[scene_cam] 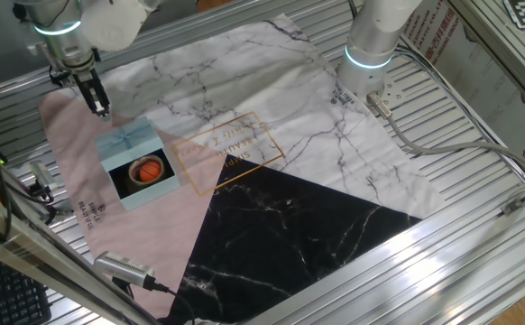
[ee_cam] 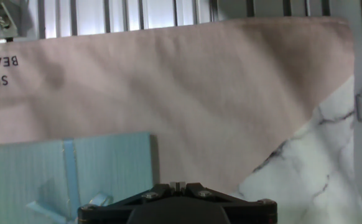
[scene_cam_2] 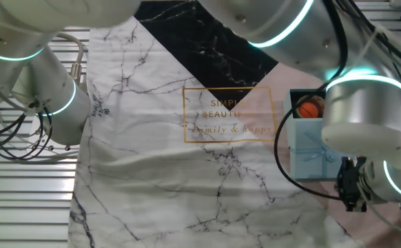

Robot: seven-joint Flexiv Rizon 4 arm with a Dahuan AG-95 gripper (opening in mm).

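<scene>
A light blue box stands on the pink part of the cloth, its ribboned lid raised at the side toward my gripper. Inside, an orange ball with dark lines sits in a round tan holder. My gripper hangs just beyond the lid, apart from it as far as I can tell. In the wrist view the fingertips of my gripper meet, and nothing shows between them. Part of the blue lid with its bow lies left of the fingers there; the ball is out of that view.
The marble-patterned cloth is bare to the right of the box. A grey device with a cable sits near the cloth's front left edge. The arm's base stands at the back right, with cables beside it on the slatted metal table.
</scene>
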